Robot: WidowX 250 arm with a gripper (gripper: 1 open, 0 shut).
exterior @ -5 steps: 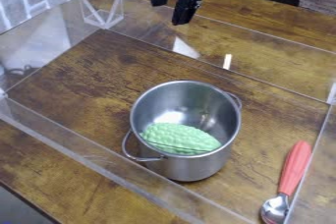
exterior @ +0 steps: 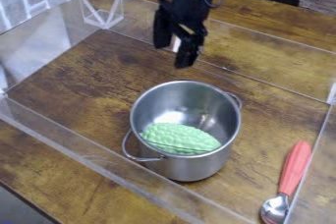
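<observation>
My black gripper (exterior: 176, 47) hangs over the back middle of the wooden surface, fingers pointing down and spread open, behind and above a steel pot (exterior: 184, 164). A bumpy light-green object (exterior: 182, 138) lies inside the pot. A scoop with a red handle (exterior: 294, 168) and a metal head lies at the front right, apart from the pot.
Clear plastic walls (exterior: 31, 39) border the wooden work area (exterior: 79, 90). The left and middle back of the surface are bare. A small white item behind the gripper is mostly hidden.
My gripper has moved down and a little toward the viewer from the back of the scene. The pot, green object and scoop look unmoved.
</observation>
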